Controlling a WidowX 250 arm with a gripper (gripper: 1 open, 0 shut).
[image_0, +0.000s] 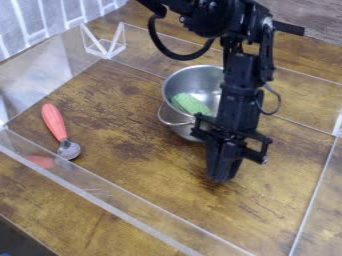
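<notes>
The black gripper (222, 172) reaches down from the top to just above the wooden surface, in front of a metal pot (181, 83), its fingertips shut together with nothing visible between them. The pot stands behind the arm and is partly hidden by it; a light green object (190, 105) lies inside. On the left lies a utensil with a pink handle (54, 122) and a metal head.
The wooden table (120, 190) is bare in front and to the right. Clear plastic strips (114, 200) edge the work area, with a white wire piece (102, 42) at the back left.
</notes>
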